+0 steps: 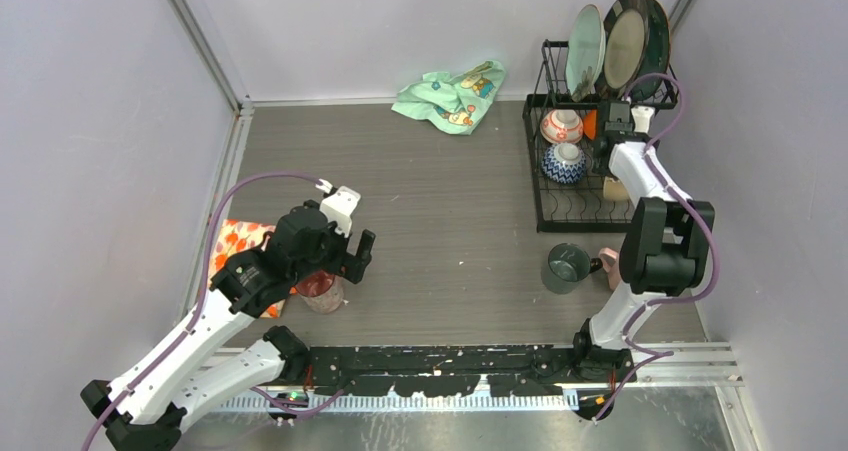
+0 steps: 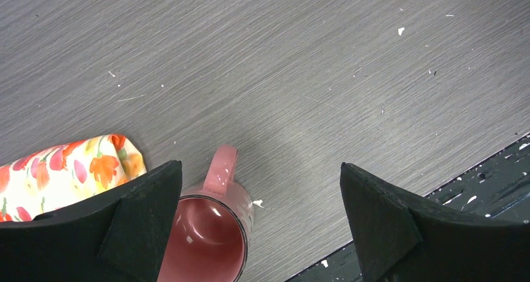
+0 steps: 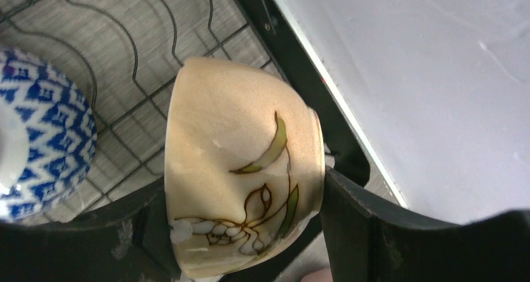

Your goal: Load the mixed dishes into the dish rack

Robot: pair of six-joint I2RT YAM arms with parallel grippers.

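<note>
My right gripper is at the lower tier of the dish rack (image 1: 555,221), its fingers either side of a cream bowl with a flower pattern (image 3: 237,144), on its side over the wires; whether they grip it is unclear. A blue-patterned bowl (image 1: 563,166), a red-patterned bowl (image 1: 561,126) and an orange dish (image 1: 590,123) sit in the rack, plates (image 1: 584,51) above. My left gripper is open above a red cup (image 2: 206,238) at the left.
A dark mug (image 1: 566,269) and a pink mug (image 1: 610,263) stand in front of the rack. A flowered cloth (image 2: 75,169) lies at left, a green cloth (image 1: 450,99) at the back. The middle is clear.
</note>
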